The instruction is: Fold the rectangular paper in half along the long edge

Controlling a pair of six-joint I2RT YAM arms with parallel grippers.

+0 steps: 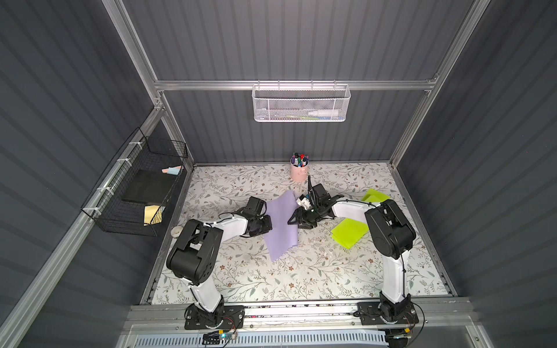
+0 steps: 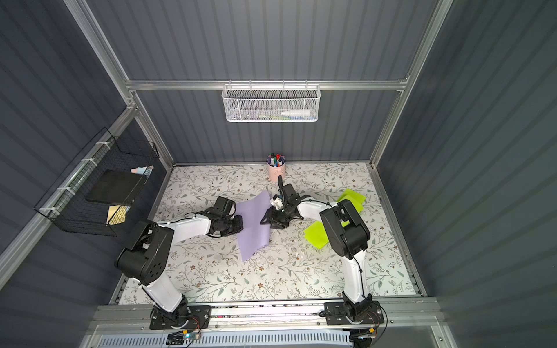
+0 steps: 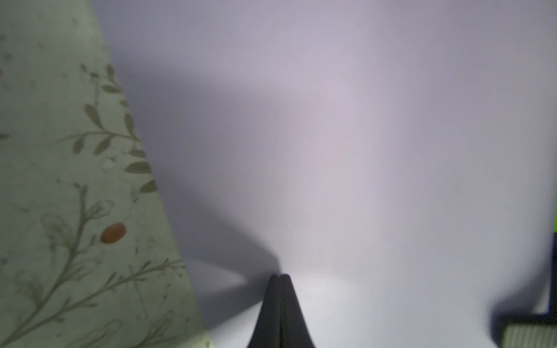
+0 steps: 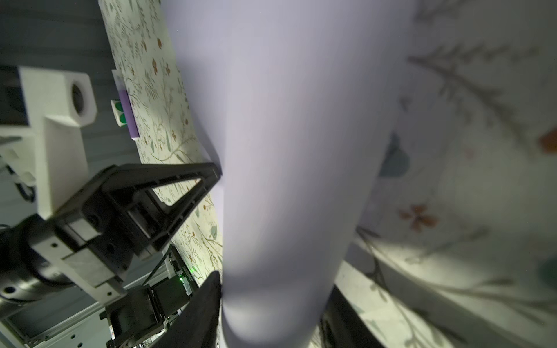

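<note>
The lavender paper (image 1: pixel 279 229) lies mid-table, its right side lifted and bowed, as the right wrist view (image 4: pixel 290 145) shows. My left gripper is shut, fingertips resting on the paper near its left edge, nothing seen between them. My right gripper is open at the paper's right side, the curved paper rising between its fingers; their tips are partly hidden behind it.
Bright green sheets (image 1: pixel 348 233) lie to the right under the right arm. A pink pen cup (image 1: pixel 298 171) stands at the back. A black wire basket (image 1: pixel 124 208) hangs on the left wall. The front table is clear.
</note>
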